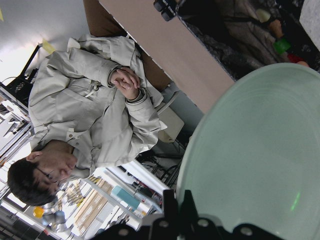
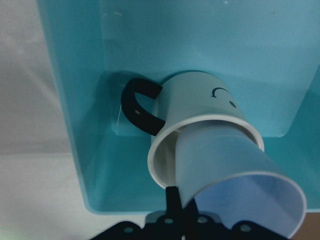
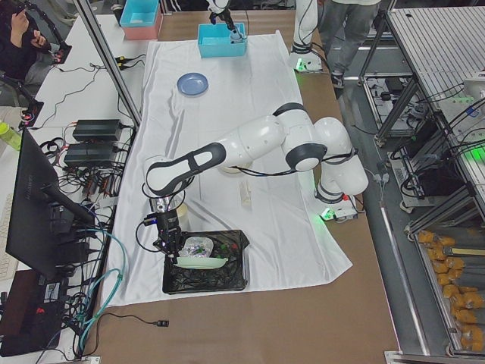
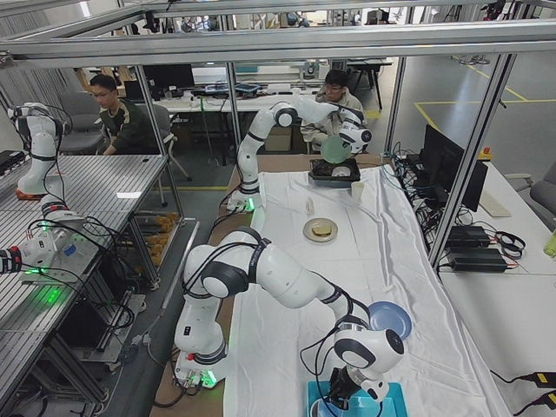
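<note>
In the left wrist view a pale green plate (image 1: 260, 150) fills the right side, with my left gripper shut on its rim. In the left camera view it is over the black crate (image 3: 204, 280), which holds small items. In the right wrist view my right gripper is shut on the rim of a light blue cup (image 2: 225, 155), which sits partly inside a white mug (image 2: 190, 95) with a black handle, lying in the blue bin (image 2: 75, 125).
A blue plate (image 4: 389, 317) and a beige plate (image 4: 321, 229) with something on it lie on the white cloth (image 4: 287, 287). Monitors and cables line one side; a person (image 4: 330, 117) sits behind the black crate.
</note>
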